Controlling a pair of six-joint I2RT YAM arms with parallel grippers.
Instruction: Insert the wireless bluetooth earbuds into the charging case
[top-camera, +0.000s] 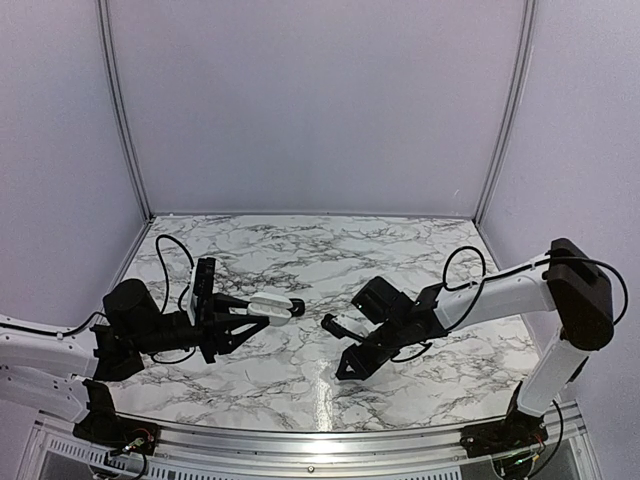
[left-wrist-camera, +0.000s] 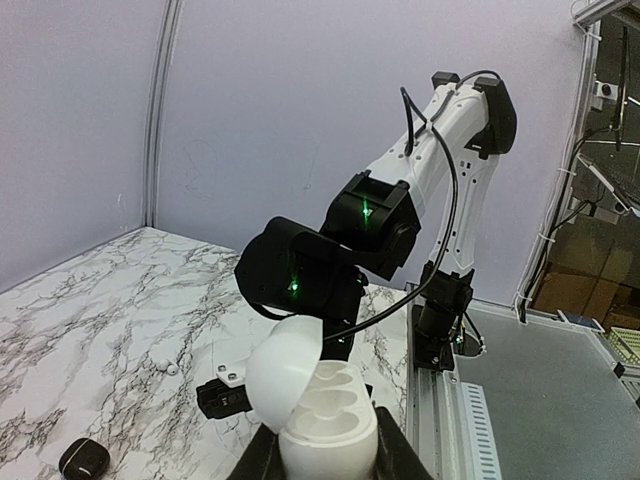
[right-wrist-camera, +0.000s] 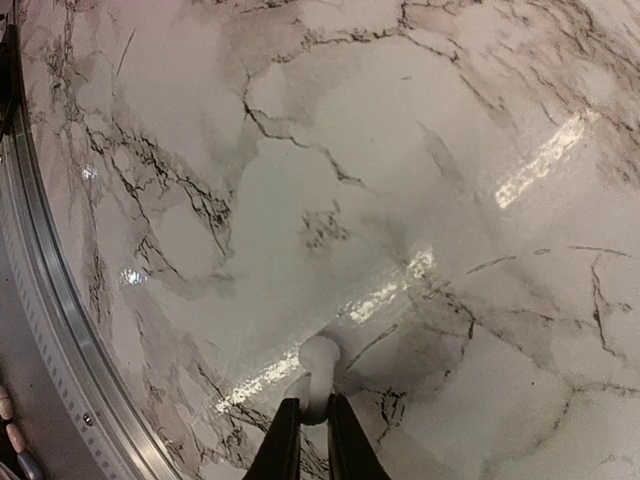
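My left gripper is shut on the white charging case (left-wrist-camera: 325, 425), held up at left of centre. The case's lid (left-wrist-camera: 285, 372) stands open, and its hollows face upward with no earbud visible in them. In the right wrist view a white earbud (right-wrist-camera: 320, 362) lies at the tips of my right gripper. The fingers stand one on each side of its stem, with a narrow gap between them; whether they grip it does not show clearly. In the top view my right gripper (top-camera: 350, 372) is low, close to the table.
A small black case (left-wrist-camera: 85, 458) sits on the marbled table, just right of the held case from above. Another small white piece (left-wrist-camera: 168, 367) lies on the table. A metal rail (top-camera: 310, 445) borders the front, and the back of the table is clear.
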